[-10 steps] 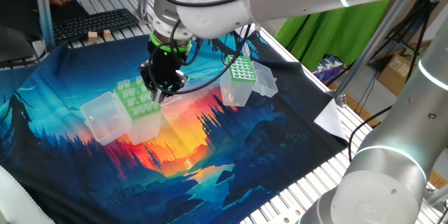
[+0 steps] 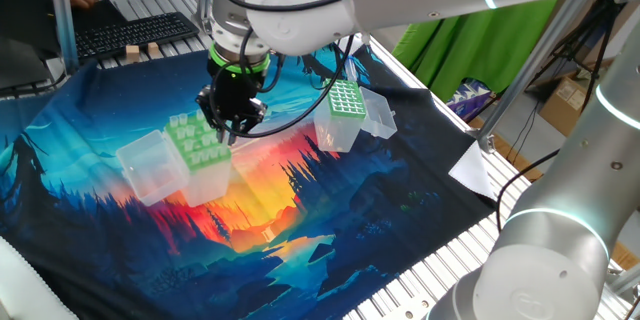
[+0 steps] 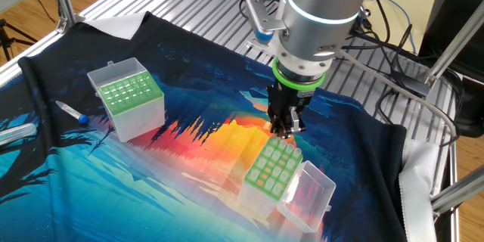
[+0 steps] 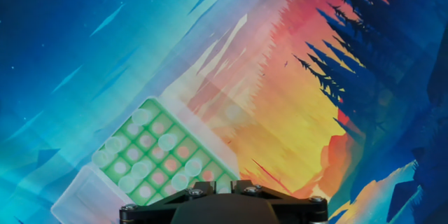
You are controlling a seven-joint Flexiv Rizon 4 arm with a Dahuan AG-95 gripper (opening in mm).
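Note:
A clear box with a green rack (image 3: 274,168) stands on the printed cloth, its lid hinged open to one side. Several translucent tubes stand in the rack, seen from above in the wrist view, where its green grid (image 4: 157,155) lies left of centre. My gripper (image 3: 289,131) points down close above one edge of this rack. In the wrist view the fingertips (image 4: 204,187) are a little apart over the rack's edge. Whether a tube is between them is hard to make out. A second clear box with a green rack (image 2: 346,100) stands apart, its lid open; no tubes show in its grid.
A pen with a blue end (image 3: 73,112) lies beside the second box. The lid (image 3: 308,197) of the nearer box spreads onto the cloth. Open cloth lies between the boxes. A keyboard (image 2: 137,34) is on the table, beyond the cloth's edge.
My gripper has shifted very slightly left in the exterior view, staying near the tube rack. Both boxes are where they were.

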